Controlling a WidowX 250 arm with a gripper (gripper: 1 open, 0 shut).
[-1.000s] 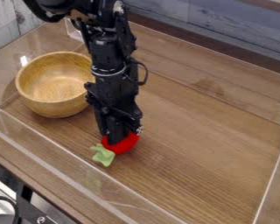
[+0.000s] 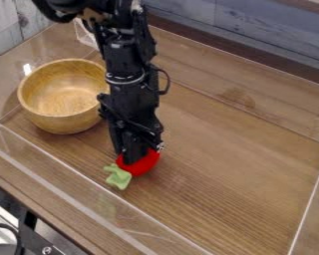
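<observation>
The black arm reaches down the centre, its gripper (image 2: pixel 136 151) low over the wooden tray floor, shut on a red round object (image 2: pixel 143 165) with a green leafy top (image 2: pixel 119 177), like a toy radish or strawberry. The fingertips are partly hidden against the red object. A tan wooden bowl (image 2: pixel 49 95) sits left of the arm.
The tray floor is clear to the right (image 2: pixel 242 169) and in front. Pale walls edge the tray at the back and right. A black cable lies at the lower left, outside the tray.
The gripper and red object have shifted very slightly to the right; the bowl is unchanged.
</observation>
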